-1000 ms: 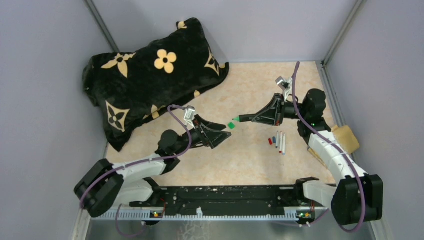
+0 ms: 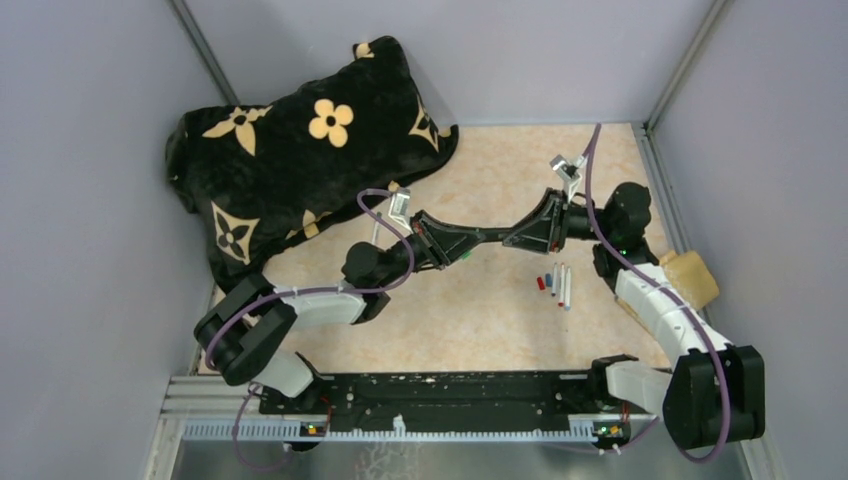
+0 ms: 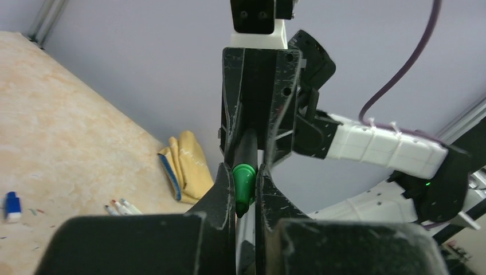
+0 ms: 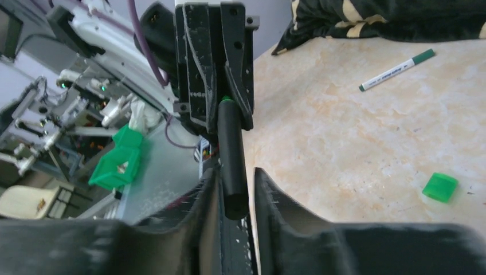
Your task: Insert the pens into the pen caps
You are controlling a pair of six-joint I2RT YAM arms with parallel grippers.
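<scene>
A black marker (image 2: 494,235) with a green tip lies level between my two grippers at mid-table. My left gripper (image 2: 476,236) is shut on its green-tip end; in the left wrist view the green tip (image 3: 244,184) sits between the fingertips. My right gripper (image 2: 514,238) is at the other end; in the right wrist view the barrel's end (image 4: 235,203) is between its blurred fingers, which look slightly apart. A green cap (image 4: 439,186) lies on the table, and a white-and-green pen (image 4: 396,69) lies farther back.
Several white pens (image 2: 561,285) with small red and blue caps lie right of center. A dark patterned blanket (image 2: 290,160) covers the back left. A yellow cloth (image 2: 688,278) lies at the right edge. The front middle of the table is clear.
My left gripper has moved right and back onto the marker's green end and shut on it. The right arm has barely moved.
</scene>
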